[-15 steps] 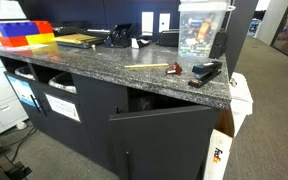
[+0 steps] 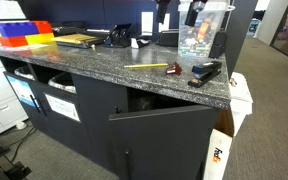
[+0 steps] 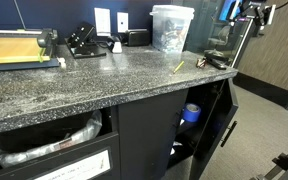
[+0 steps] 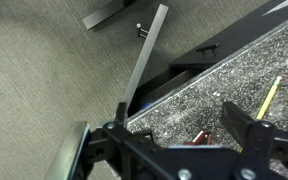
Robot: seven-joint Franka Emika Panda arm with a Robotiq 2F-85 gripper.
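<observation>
My gripper is open in the wrist view, its fingers spread above the speckled counter's edge with nothing between them. Exterior view 1 shows only its dark fingertips point(image 2: 195, 12) at the top, in front of the clear bin. High at the right of exterior view 2, the gripper point(image 3: 250, 16) hangs well clear of the counter. A black cabinet door point(image 2: 164, 147) stands swung out below the counter; from above, its top edge point(image 4: 149, 52) is a pale strip. On the counter lie a yellow pencil point(image 2: 146, 66), a small dark-red object point(image 2: 174, 69) and a black stapler point(image 2: 205, 73).
A clear bin of colourful items point(image 3: 171, 28) stands at the back of the counter point(image 3: 104, 80). Inside the open cabinet is a blue tape roll point(image 3: 191, 112). Colourful blocks point(image 2: 26, 34) sit far left. Carpet point(image 4: 44, 90) lies clear beyond the door.
My gripper's fingertips have come into exterior view 1 from the top, in front of the bin and back wall. The door and counter items look unmoved.
</observation>
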